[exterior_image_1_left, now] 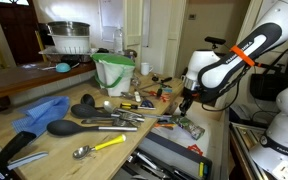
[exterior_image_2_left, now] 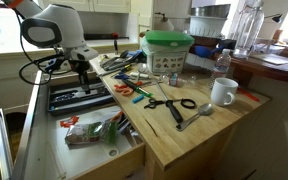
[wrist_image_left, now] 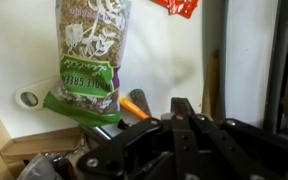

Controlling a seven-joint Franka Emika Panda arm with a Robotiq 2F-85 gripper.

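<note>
My gripper is shut, and nothing shows between its fingers in the wrist view. Just left of the fingertips lie an orange object (wrist_image_left: 138, 101) and a clear bag with a green label reading "whole green" (wrist_image_left: 92, 60), resting on the white drawer bottom. Exterior view 2 has the same bag (exterior_image_2_left: 92, 132) in the front of the open drawer (exterior_image_2_left: 56, 145), while the arm's white wrist (exterior_image_2_left: 69, 48) hangs above the drawer's far part. In exterior view 1 the wrist (exterior_image_1_left: 200, 66) is over the drawer's right side; the fingertips there are too small to make out.
A wooden counter (exterior_image_2_left: 184, 145) borders the drawer, crowded with scissors (exterior_image_2_left: 164, 104), a spoon (exterior_image_2_left: 196, 116), a white mug (exterior_image_2_left: 224, 91) and a green-and-white tub (exterior_image_2_left: 168, 45). Black utensils (exterior_image_1_left: 69, 127) and a blue cloth (exterior_image_1_left: 44, 115) lie at the counter's near end.
</note>
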